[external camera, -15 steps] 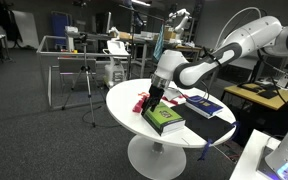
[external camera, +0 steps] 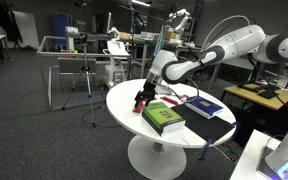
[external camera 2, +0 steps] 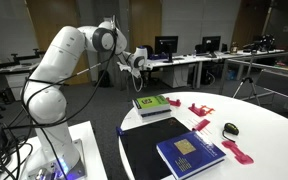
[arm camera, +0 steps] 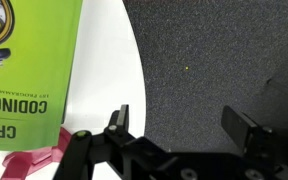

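My gripper is open, its two black fingers wide apart in the wrist view with only dark carpet visible between them. A green coding book (arm camera: 29, 65) lies left of the fingers in that view, close to the table's curved edge. In exterior view 1 the gripper (external camera: 141, 99) hangs above and just past the far-left end of the same green book (external camera: 164, 117). Exterior view 2 shows the gripper (external camera 2: 130, 69) raised beyond the green book (external camera 2: 155, 105).
A blue book (external camera 2: 191, 152) and a black mat (external camera 2: 149, 139) share the round white table (external camera 2: 274, 141). Red pieces (external camera 2: 237, 152) and a small dark object (external camera 2: 231, 131) are scattered on it. Bare table lies to the right in exterior view 2.
In exterior view 1 my gripper has moved left, from over the green book to past its end, as the arm stretched out. The books have not visibly moved.
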